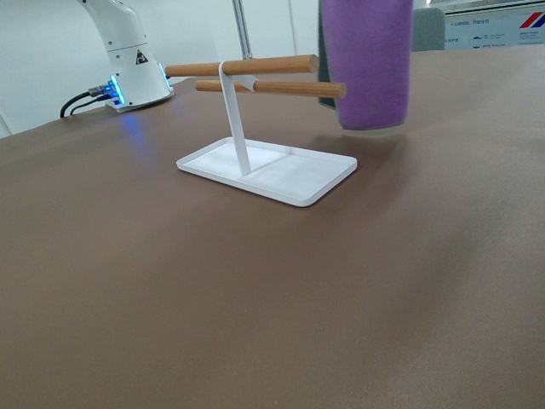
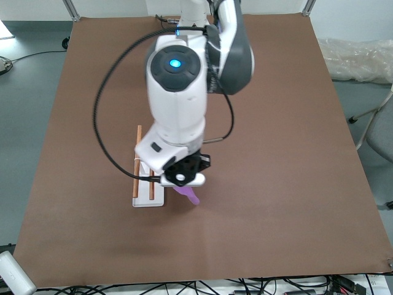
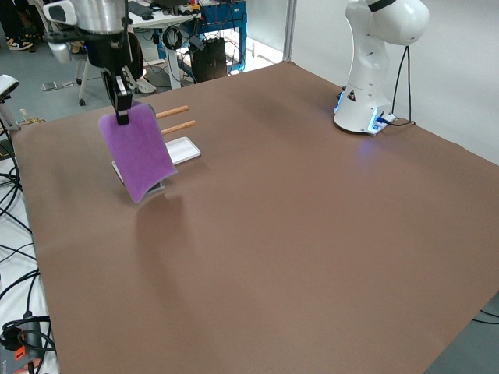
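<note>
My black gripper [image 3: 122, 117] is shut on a purple cloth [image 3: 136, 152], which hangs down from it beside a white stand with two wooden bars. In the top view the cloth [image 1: 368, 60] hangs just right of the bars [image 1: 264, 64], above the bare table, clear of the white base [image 1: 289, 179]. In the left view the white arm [image 2: 175, 117] covers much of the gripper, and a purple edge [image 2: 187, 192] shows beside the stand [image 2: 141, 201].
The brown table [image 3: 296, 249] is otherwise clear. The arm's base [image 3: 362, 113] stands at the back. Cables and equipment lie beyond the near edge in the left view, and a grey chair [image 2: 384, 129] is beside the table.
</note>
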